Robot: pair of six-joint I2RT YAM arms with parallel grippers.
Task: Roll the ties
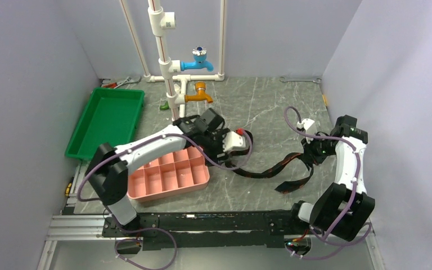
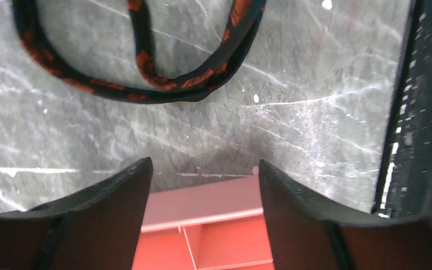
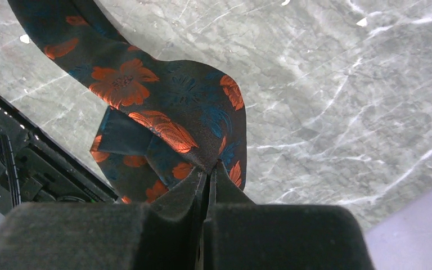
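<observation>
A dark floral tie (image 1: 267,172) with orange and blue pattern snakes across the grey counter, its wide end folded at the right. My left gripper (image 1: 228,152) hangs low over its left part, beside the pink tray; in the left wrist view its fingers (image 2: 107,214) stand apart with nothing between them, and loops of the tie (image 2: 202,84) lie beyond them. My right gripper is shut on the tie's wide end, the fabric drawn to its fingertips.
A pink divided tray (image 1: 169,177) sits at front left, a green tray (image 1: 104,126) at back left. Pipes with taps (image 1: 199,95) stand at the back. The right wall (image 1: 394,135) is close to the right arm.
</observation>
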